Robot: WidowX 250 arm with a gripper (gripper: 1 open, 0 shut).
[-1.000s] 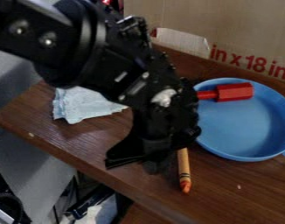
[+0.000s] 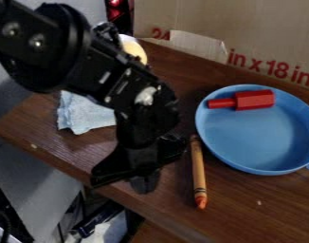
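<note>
The black gripper (image 2: 142, 171) hangs low over the wooden table, left of an orange crayon (image 2: 199, 185); its fingers point down and I cannot tell whether they are open or shut. The crayon lies just outside the rim of a blue pan (image 2: 259, 142). Inside the pan, near its top, rests a red cylinder with a thin handle (image 2: 252, 100). A light blue cloth (image 2: 81, 112) lies on the left of the table, partly behind the arm.
A cardboard box (image 2: 233, 38) stands along the back. A yellow object (image 2: 136, 50) is mostly hidden behind the arm. The table (image 2: 56, 142) ends at the left and front, with clutter below.
The arm has shifted left over the last second, uncovering more of the pan and crayon. The pan, cylinder and crayon look unmoved.
</note>
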